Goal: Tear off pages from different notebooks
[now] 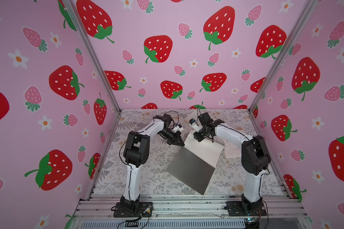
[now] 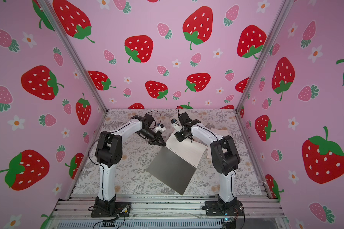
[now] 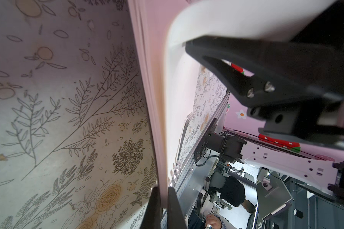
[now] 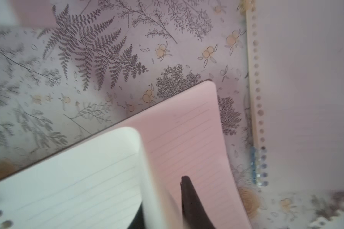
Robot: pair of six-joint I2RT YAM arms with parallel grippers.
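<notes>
An open notebook [image 1: 191,168] has its grey cover toward the front and pale ruled pages [image 2: 185,148] behind. My left gripper [image 1: 182,145] is at the binding's left end; in the left wrist view its fingertips [image 3: 172,198] close on a thin pink edge of the pages. My right gripper [image 1: 198,138] is over the pages; in the right wrist view its fingers [image 4: 191,198] are part open around a curled white page [image 4: 156,190], with a pink lined page [image 4: 191,122] beneath.
Another spiral notebook [image 1: 231,150] lies at the right, partly under the right arm. The table is bare at the left [image 1: 114,168].
</notes>
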